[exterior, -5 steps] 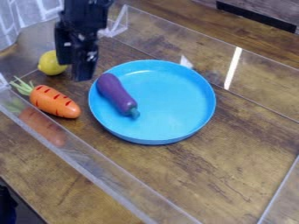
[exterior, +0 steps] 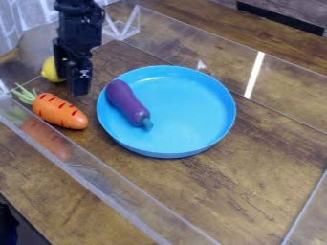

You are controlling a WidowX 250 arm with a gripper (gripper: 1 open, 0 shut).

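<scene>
My black gripper (exterior: 78, 75) is lowered at the upper left, open, over a yellow rounded object (exterior: 52, 69) that it partly hides. Below it lies an orange toy carrot (exterior: 59, 110) with pale green leaves. A blue plate (exterior: 192, 120) sits at the centre, with a purple eggplant (exterior: 125, 100) lying on its left side.
Clear plastic walls run along the lower left and the back of the wooden surface (exterior: 230, 201). The area to the right of and below the plate is bare.
My gripper has moved left and down, toward the yellow object. The carrot, eggplant and plate have not moved.
</scene>
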